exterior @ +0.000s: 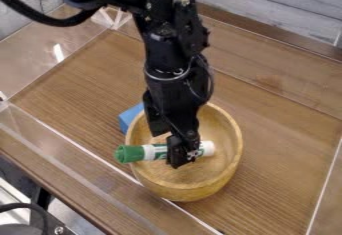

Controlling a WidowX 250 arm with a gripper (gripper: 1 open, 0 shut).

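Note:
A round yellow wooden bowl [201,183] sits on the wooden table. In it lies a green-capped white marker [134,153], reaching toward the bowl's left rim. The black gripper [178,151] hangs down into the bowl over the marker's middle, open, its lower parts partly covering the marker. I cannot tell whether the fingers touch it.
A blue object [130,115] lies just behind the bowl at the left, partly hidden. The wooden table [267,109] is clear to the right and far left. A transparent edge runs along the near left, with cables at the bottom left corner.

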